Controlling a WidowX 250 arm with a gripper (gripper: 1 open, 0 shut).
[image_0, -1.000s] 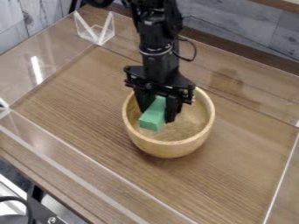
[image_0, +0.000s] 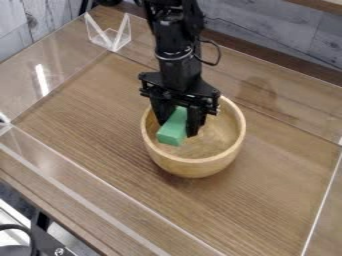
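My black gripper (image_0: 179, 112) reaches down from the top into a round tan wooden bowl (image_0: 211, 150). It is shut on a green block (image_0: 171, 129), held tilted over the left part of the bowl's inside. The fingertips are partly hidden by the block and dark parts of the gripper.
The wooden tabletop (image_0: 80, 140) is clear around the bowl. Clear plastic brackets stand at its left edges, and a grey wall runs along the back. A black cable lies at the lower left corner.
The gripper and green block have shifted slightly left and up over the last second, with the bowl appearing almost unmoved.
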